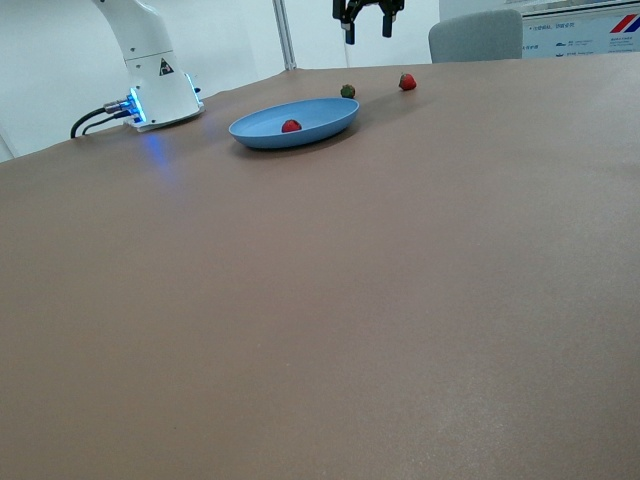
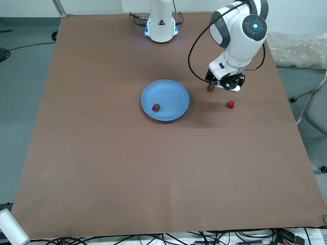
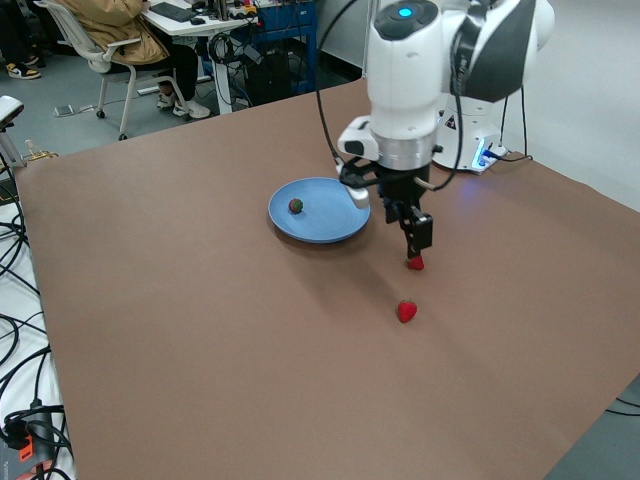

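Note:
A blue plate [image 2: 165,94] holds one strawberry [image 2: 156,107]; it also shows in the top view [image 1: 270,130]. To its right on the brown table lie two more strawberries: one [image 3: 416,263] just under my gripper, the other [image 3: 407,311] nearer the right edge. My gripper [image 1: 369,32] hangs above the table in the top view, its two fingers apart with nothing between them, higher than the strawberries. In the left view the wrist hides most of the fingers.
The robot base [image 2: 161,28] with cables stands at the back of the table [image 2: 163,178]. The front and middle of the table are clear. A grey chair [image 2: 317,109] stands beyond the right edge.

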